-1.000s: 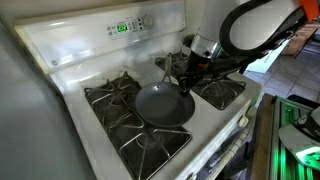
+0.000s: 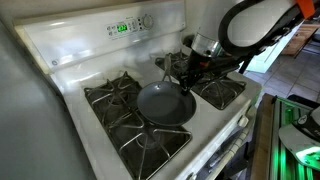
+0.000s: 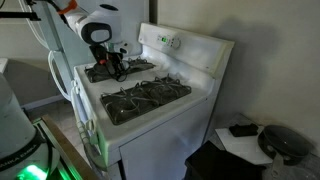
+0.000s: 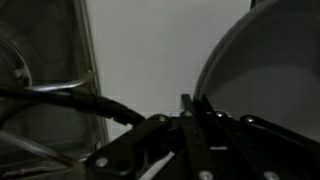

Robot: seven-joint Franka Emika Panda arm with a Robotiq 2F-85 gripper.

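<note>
A dark round frying pan [image 2: 166, 104] sits on the left-hand burner grates of the white stove. Over its right rim, my gripper [image 2: 184, 88] points down. In the wrist view the pan [image 4: 275, 75] fills the right side as a grey disc, and my gripper has its fingertips close together by the rim. It is shut; nothing clear shows between the fingers, and whether they touch the rim cannot be told. The second exterior view has the gripper [image 3: 121, 73] above the far grates, where the pan is mostly hidden.
Right-hand burner grates [image 3: 147, 96] are bare. The control panel [image 2: 120, 28] rises along the stove's back. Beyond the stove, another dark pan [image 3: 287, 141] lies at the far right of the second exterior view. White stovetop is clear between the grates.
The arm's head has shifted very slightly in the first exterior view. The pan has shifted slightly to the right and back.
</note>
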